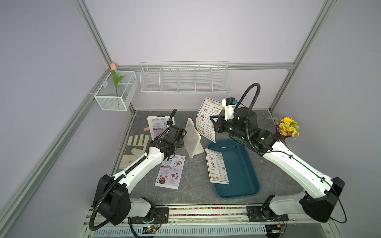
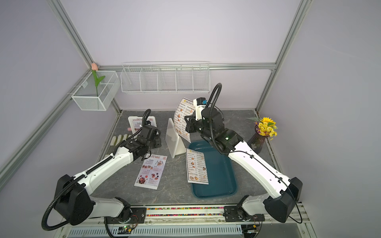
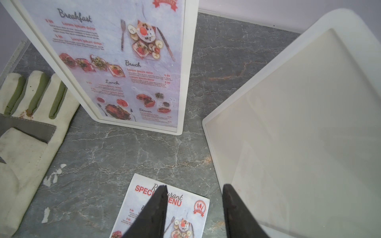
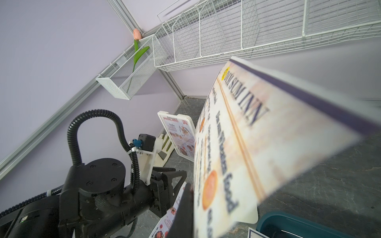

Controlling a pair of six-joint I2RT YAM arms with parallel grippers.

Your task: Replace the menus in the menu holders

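Note:
A bent Dim Sum Inn menu [image 1: 207, 119] stands in the air at my right gripper [image 1: 213, 123], which is shut on its edge. Just left of it is a white menu holder [image 1: 192, 138]; the face seen in the left wrist view is blank [image 3: 293, 130]. Near that holder, my left gripper is parted over the table with nothing between its fingers. Behind it, another holder [image 3: 189, 79] contains a Special Menu [image 3: 119, 71]. A loose Special Menu [image 1: 170, 172] lies flat in front. A second Dim Sum menu [image 1: 217, 166] rests over the tray's left rim.
The teal tray [image 1: 240, 174] sits on the right of the table. Work gloves [image 1: 133, 152] lie at the left edge, and a vase of yellow flowers [image 1: 286, 129] stands at the right. Wire baskets [image 1: 184, 79] hang on the back wall.

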